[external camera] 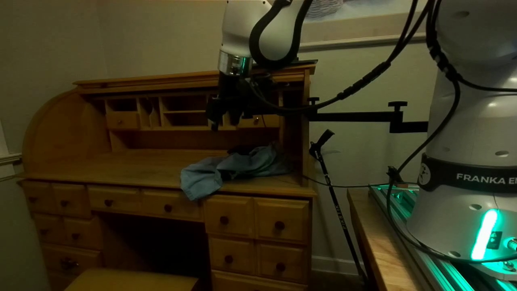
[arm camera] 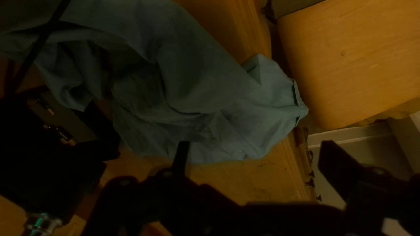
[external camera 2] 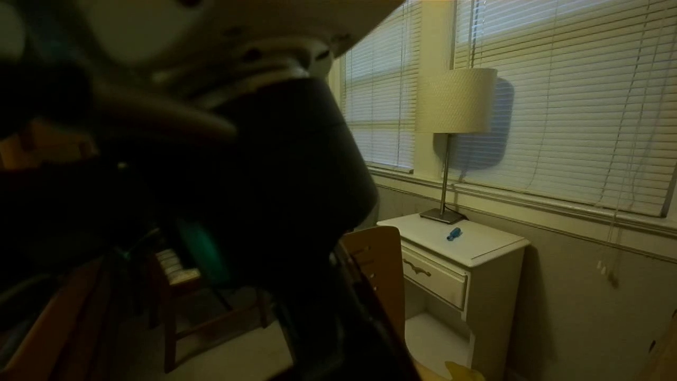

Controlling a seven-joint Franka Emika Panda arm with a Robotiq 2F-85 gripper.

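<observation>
A crumpled blue-grey cloth garment (external camera: 232, 167) lies on the wooden roll-top desk (external camera: 131, 165), one end drooping over the front edge. In exterior view 1 my gripper (external camera: 223, 125) hangs well above the garment, clear of it. From the wrist, the garment (arm camera: 212, 98) spreads across the middle, with a gathered end at the right. My gripper is open there, its two dark fingers wide apart and nothing held between them. Exterior view 2 is largely blocked by the dark arm, and the fingertips cannot be made out in it.
The desk's cubbyholes (external camera: 184, 104) stand behind the gripper. A chair (arm camera: 354, 59) sits by the desk front. A black pole (external camera: 339, 208) leans between desk and robot base. Bare desktop lies left of the garment. A white nightstand (external camera 2: 495, 244) bears a lamp (external camera 2: 457, 101) and a small blue object (external camera 2: 454, 234).
</observation>
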